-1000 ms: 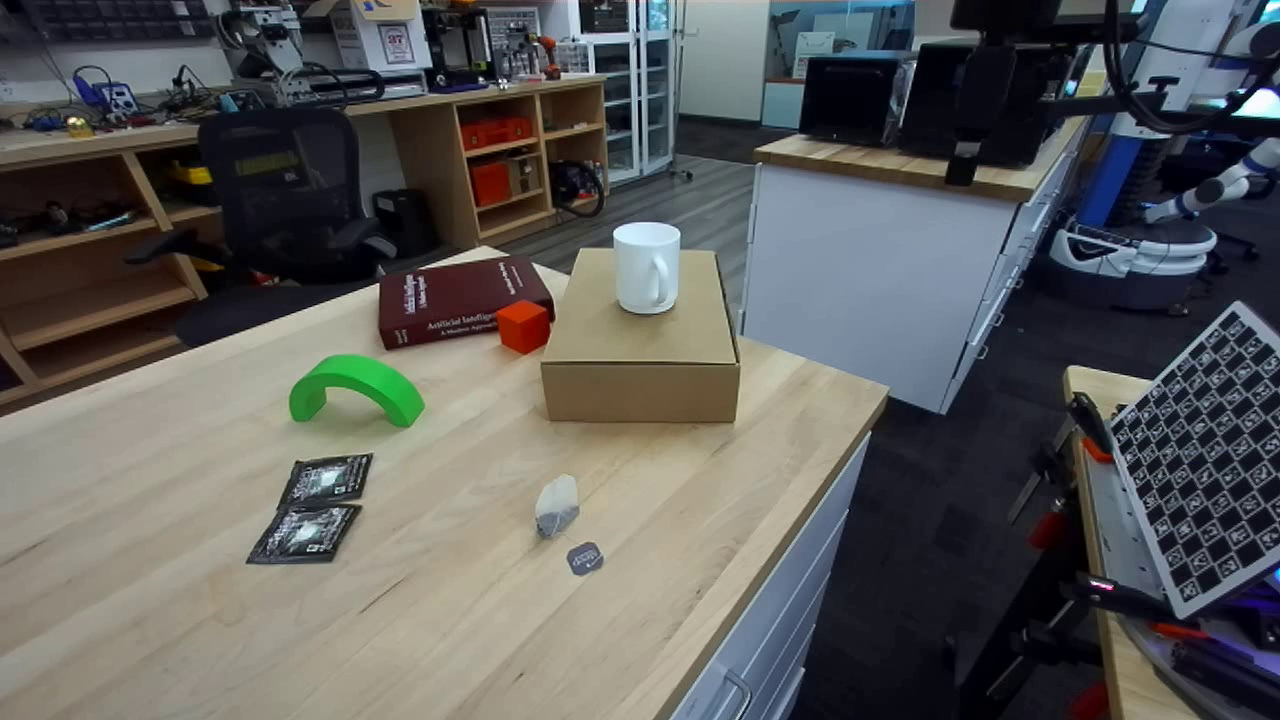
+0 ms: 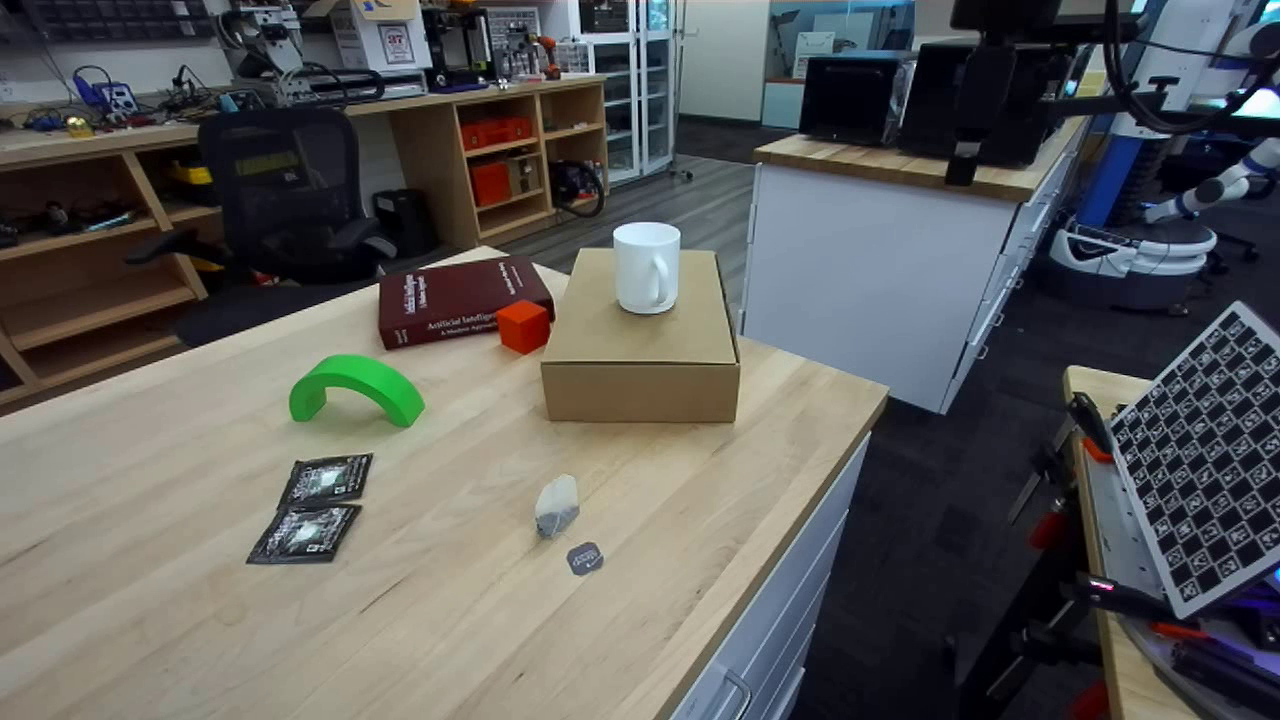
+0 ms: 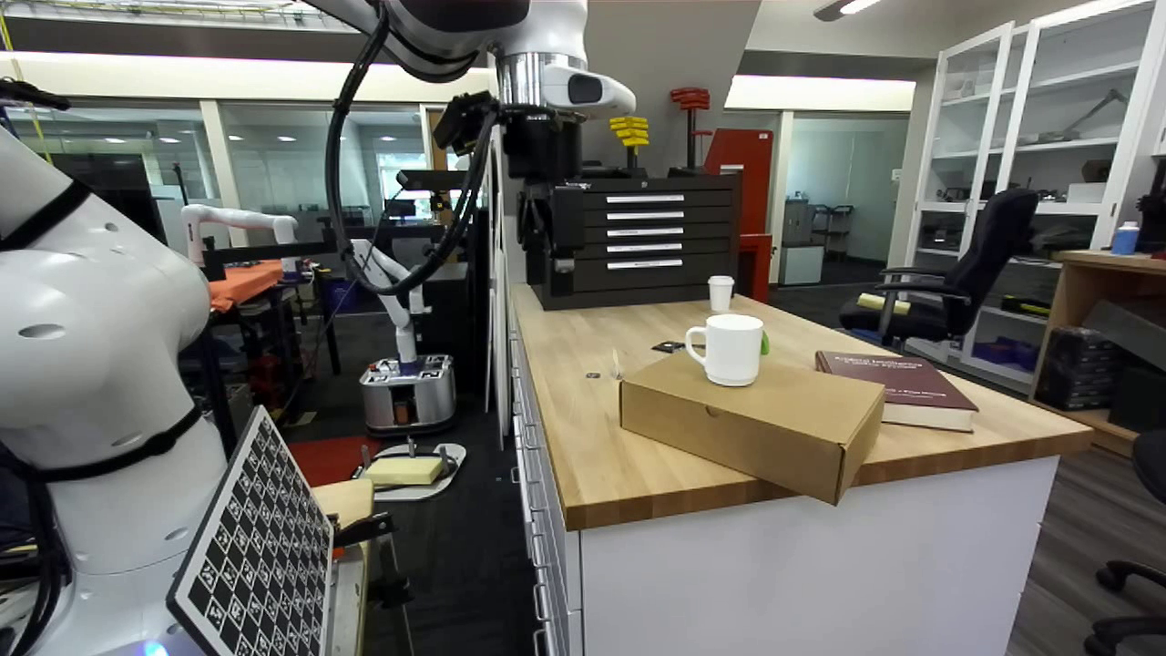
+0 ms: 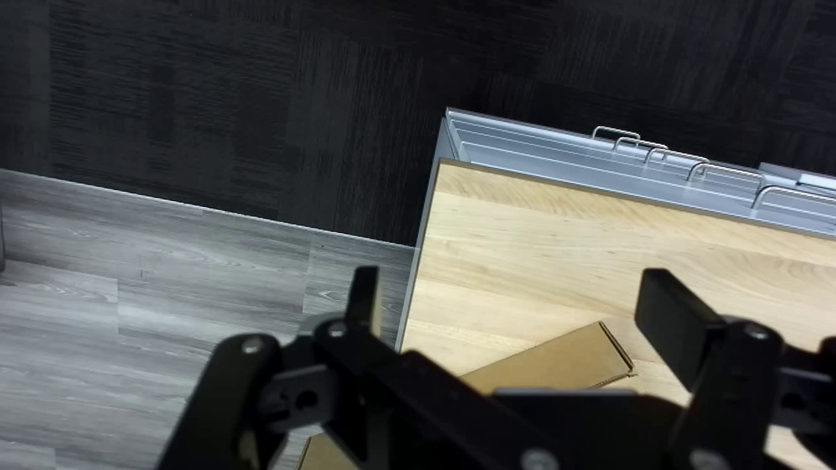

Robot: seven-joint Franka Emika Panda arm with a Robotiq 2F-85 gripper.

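My gripper is open, its two black fingers (image 4: pixel 664 321) wide apart and nothing between them. In exterior view 2 the gripper (image 3: pixel 549 257) hangs high, well above the table surface. A white mug (image 2: pixel 645 270) stands upright on a closed cardboard box (image 2: pixel 642 392). On the table in front of the box lie a tea bag (image 2: pixel 557 506) and its dark tag (image 2: pixel 585 558). Two black sachets (image 2: pixel 305 533) lie farther left, near a green arch block (image 2: pixel 356 378). Only part of the box (image 4: pixel 552 364) shows in the wrist view; the mug is hidden there.
A dark red book (image 2: pixel 462 298) lies left of the box, with an orange-red cube (image 2: pixel 524 326) by its edge. On the table's far end in exterior view 2 are a white cup (image 3: pixel 721 292) and a black tool chest (image 3: pixel 645 235). Bare wood surrounds the tea bag.
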